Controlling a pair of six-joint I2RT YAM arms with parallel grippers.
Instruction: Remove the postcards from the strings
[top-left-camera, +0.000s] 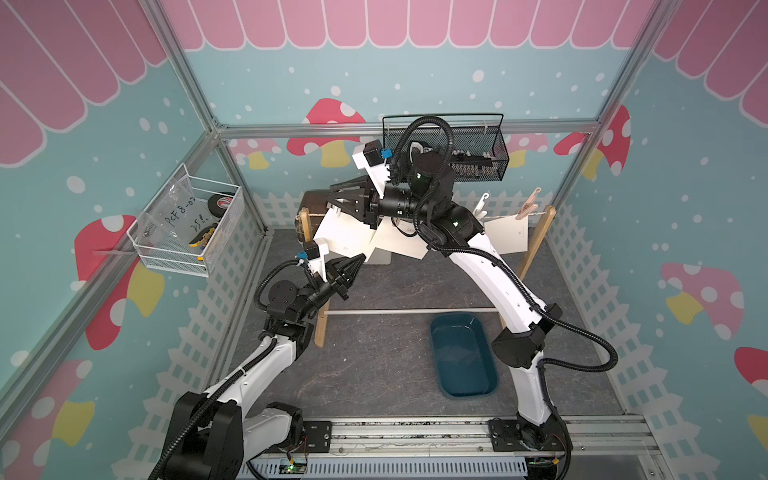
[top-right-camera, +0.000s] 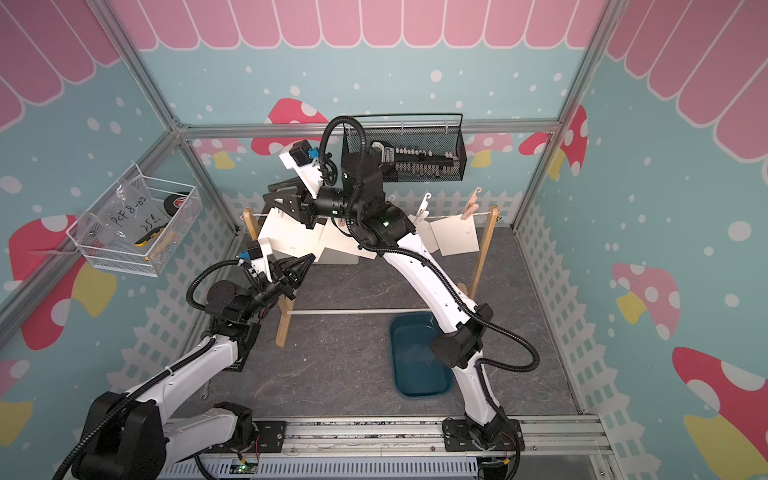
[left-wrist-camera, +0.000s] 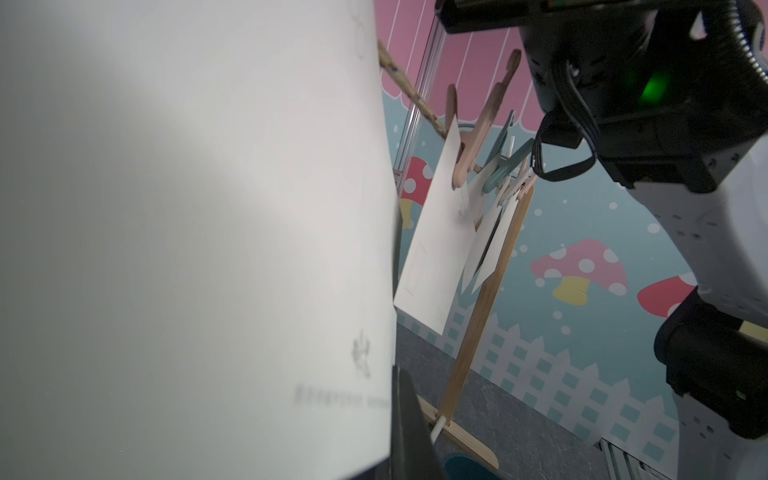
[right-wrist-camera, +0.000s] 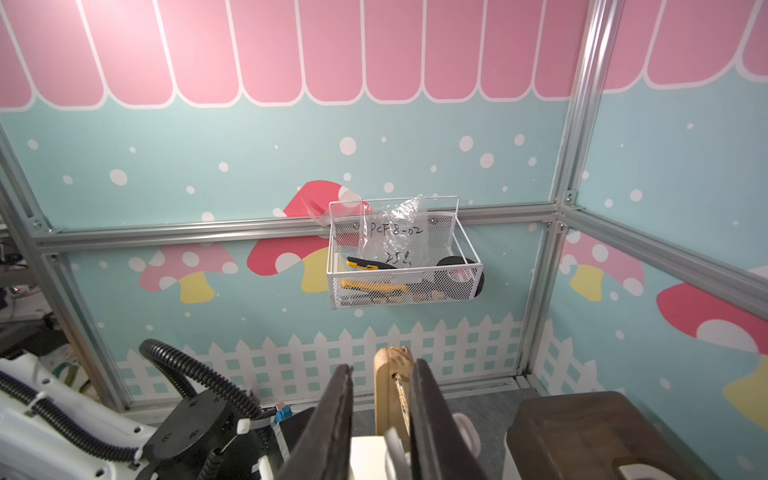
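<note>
The leftmost white postcard (top-left-camera: 342, 233) hangs from the string beside the left wooden post (top-left-camera: 305, 224). At its lower right corner is my left gripper (top-left-camera: 360, 261), shut on the card; in the left wrist view the postcard (left-wrist-camera: 200, 240) hides one finger. My right gripper (top-left-camera: 333, 197) is up at the string above this card. In the right wrist view its fingers (right-wrist-camera: 334, 412) stand apart, with a pale clip (right-wrist-camera: 395, 452) low between them. A second postcard (top-left-camera: 400, 240) hangs just right of the first, and another postcard (top-left-camera: 509, 234) near the right post.
A dark teal bin (top-left-camera: 436, 352) stands on the grey floor at front right. Pink and other clips (left-wrist-camera: 478, 120) hold further cards on the string. My right arm crosses in front of the rack's middle. A brown box (right-wrist-camera: 580, 424) sits behind the left post.
</note>
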